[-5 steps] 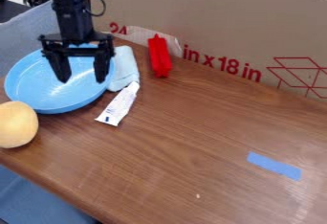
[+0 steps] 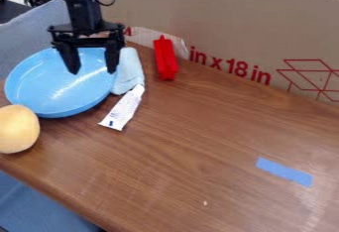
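My black gripper [image 2: 91, 63] hangs over the blue plate [image 2: 48, 90], fingers apart and pointing down, with nothing visible between them. A light blue cloth [image 2: 129, 69] lies at the plate's right side. A white tube [image 2: 125, 108] lies on the wooden table just below the cloth. A yellow round object [image 2: 16, 129] sits at the near left, below the plate. A red object [image 2: 166, 58] stands by the cardboard behind, right of the cloth.
A cardboard wall [image 2: 253, 26] borders the back of the table. A strip of blue tape [image 2: 283, 172] is on the table at right. The middle and right of the wooden table [image 2: 212, 152] are clear.
My gripper moved up slightly and is now a little higher over the plate. The objects on the table look unmoved.
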